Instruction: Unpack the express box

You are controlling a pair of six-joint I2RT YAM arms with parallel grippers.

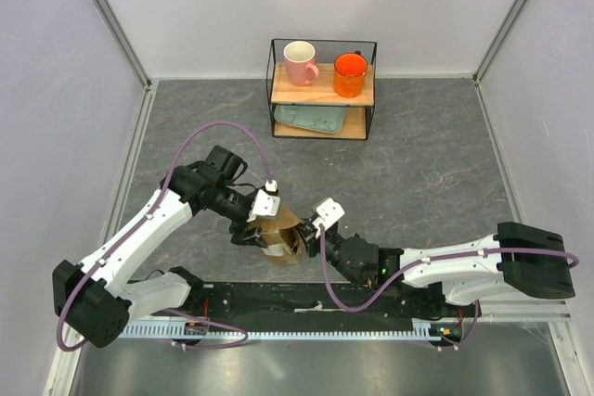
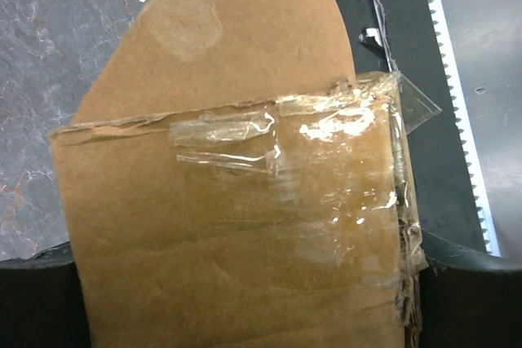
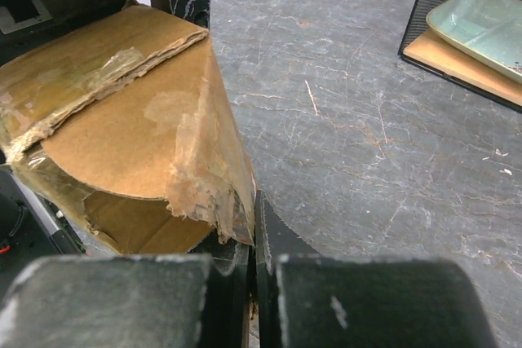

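The brown cardboard box (image 1: 280, 252) stands at the front middle of the work surface, tilted. My left gripper is shut on it, a dark finger against each side. Glossy clear tape (image 2: 342, 132) covers part of its face, and a rounded flap (image 2: 261, 30) stretches out beyond the taped edge. In the right wrist view the flap (image 3: 143, 140) is lifted, with a dark opening below it. My right gripper is shut on the thin, torn edge of this flap. What lies inside the box cannot be made out.
A black wire rack (image 1: 272, 90) at the back carries a pink mug (image 1: 300, 64), an orange mug (image 1: 350, 75) and, below, a pale green tray (image 1: 311, 118). Grey marble surface (image 1: 427, 155) lies free on the right. A serrated metal strip (image 1: 306, 333) runs along the front.
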